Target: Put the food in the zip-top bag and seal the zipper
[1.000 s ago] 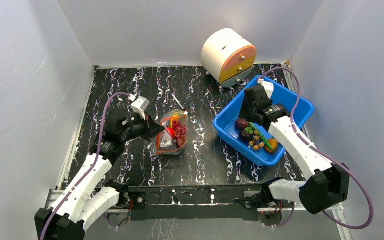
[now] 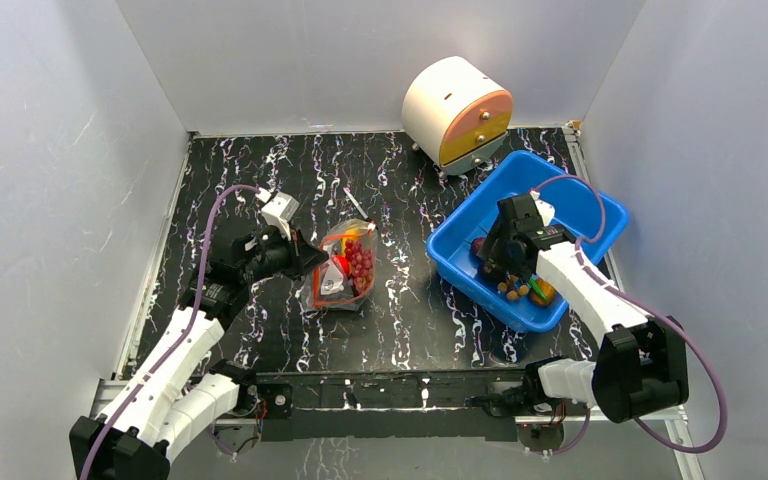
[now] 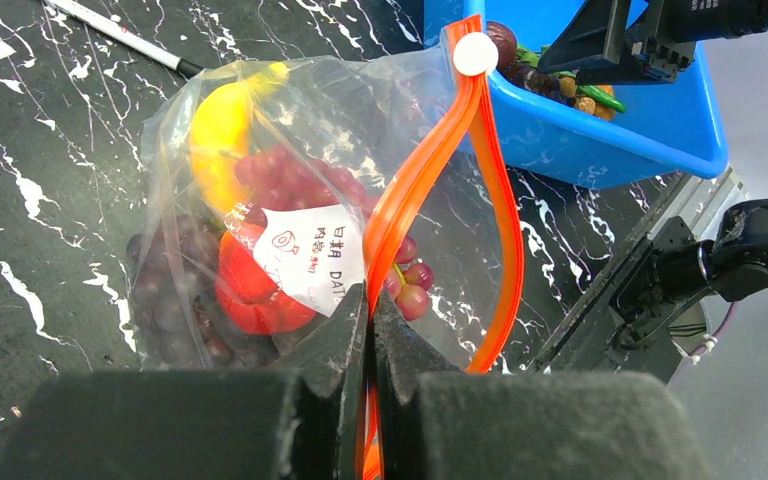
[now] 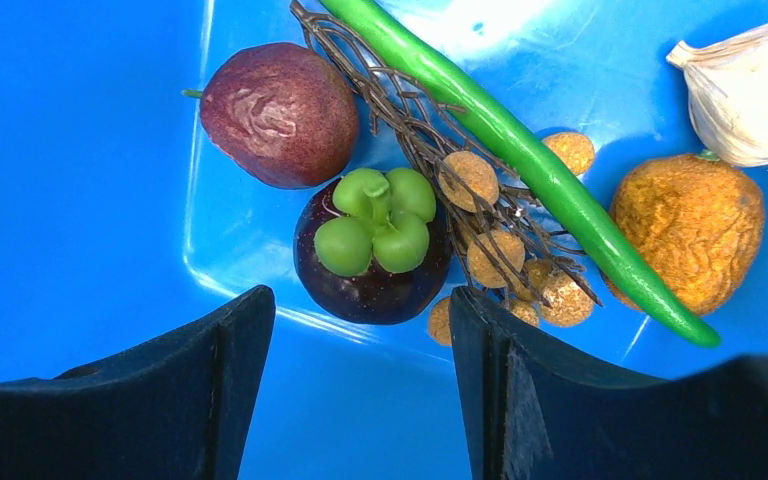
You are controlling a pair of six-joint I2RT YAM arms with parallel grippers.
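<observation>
A clear zip bag (image 2: 347, 265) with orange zipper (image 3: 415, 170) holds grapes, a yellow fruit and something red. My left gripper is shut on the zipper's edge at the bag's mouth. My right gripper hangs open in the blue bin (image 2: 443, 250), fingers just beside a dark mangosteen (image 4: 370, 285) with green cap. Near it lie a purple fruit (image 4: 275, 115), a green bean (image 4: 560, 190), brown twiggy pieces, an orange-brown fruit (image 4: 690, 230) and garlic (image 4: 750, 90).
A white drawer box (image 2: 440, 100) stands at the back, above the bin. A white pen (image 2: 355, 200) lies behind the bag. The table left of the bag is clear.
My right arm has moved down and toward the front within the bin over the last second. The left gripper and bag look still.
</observation>
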